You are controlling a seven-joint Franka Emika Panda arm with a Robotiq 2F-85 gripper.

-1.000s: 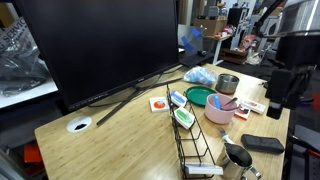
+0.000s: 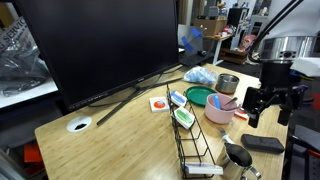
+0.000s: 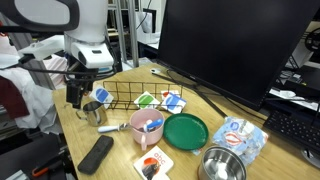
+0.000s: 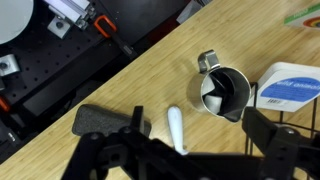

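My gripper stands open above the table, its two black fingers wide apart with nothing held. Below it in the wrist view, a metal mug [image 4: 232, 88] shows its open mouth nearer the right finger, with something pale inside. A white-handled utensil [image 4: 175, 127] lies between the finger positions, and a dark block-like object [image 4: 92, 122] is partly hidden by the left finger. In exterior view 1 the gripper [image 2: 268, 112] hangs higher than the mug [image 2: 237, 161] and behind it.
A black wire rack [image 2: 191, 145] with cups or containers stands beside the mug. A pink bowl [image 3: 147, 127] holding utensils, a green plate [image 3: 186, 132] and a metal pot [image 3: 222, 163] are farther along. A monitor [image 3: 235, 45] stands behind. Bare table spreads left in exterior view 1.
The gripper has come lower and shifted left in exterior view 1, closer to the mug and the dark object. Objects on the table have not moved.
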